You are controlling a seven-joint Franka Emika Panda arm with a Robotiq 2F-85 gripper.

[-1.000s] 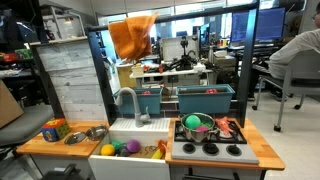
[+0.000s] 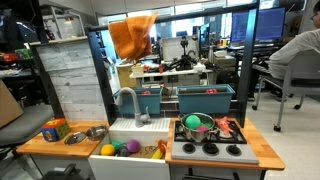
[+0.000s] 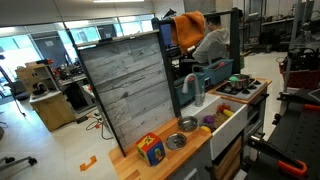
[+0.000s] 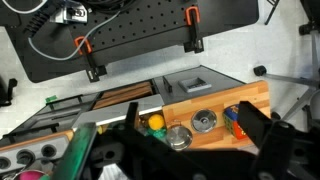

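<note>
My gripper is open in the wrist view, its dark fingers spread at the lower middle with nothing held between them. Below it show two metal bowls (image 4: pixel 204 120) on the wooden counter. A colourful box (image 4: pixel 232 122) stands beside them; it is also at the counter's left end in exterior view 1 (image 2: pixel 55 129). The white sink (image 2: pixel 138 165) holds toy produce, among it a purple piece (image 2: pixel 133 146) and a green one (image 2: pixel 117 145). On the stove (image 2: pixel 213 149) sits a pot with a green item (image 2: pixel 198 122) in it.
A grey faucet (image 2: pixel 134 103) rises behind the sink. A teal basket (image 2: pixel 205 99) stands on the ledge behind the stove. An orange cloth (image 2: pixel 132 38) hangs from the black frame, and a grey plank panel (image 3: pixel 130 89) borders the counter.
</note>
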